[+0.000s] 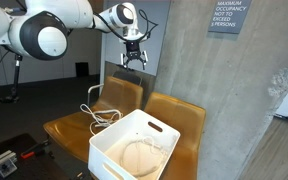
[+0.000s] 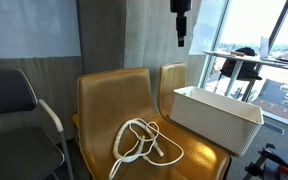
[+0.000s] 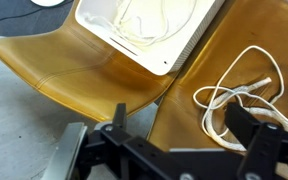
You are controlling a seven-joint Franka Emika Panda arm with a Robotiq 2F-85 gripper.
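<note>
High above the brown chairs, my gripper [image 1: 134,66] hangs open and empty, well clear of everything below. Its two dark fingers [image 3: 109,145] show at the bottom of the wrist view, spread wide apart. A white rope [image 2: 142,142] lies in loose loops on the seat of one chair [image 2: 106,105]. In the wrist view the rope [image 3: 224,100] is at the right, near the right finger but far beneath it. The white box [image 1: 106,158] stands on the neighbouring chair, with pale cord [image 1: 142,157] coiled inside.
A dark chair [image 2: 19,120] stands at the left in the second exterior view. Behind the brown chairs rises a concrete wall [image 1: 219,90]. A table [image 2: 254,60] with a stool is at the back right. The air around the gripper is free.
</note>
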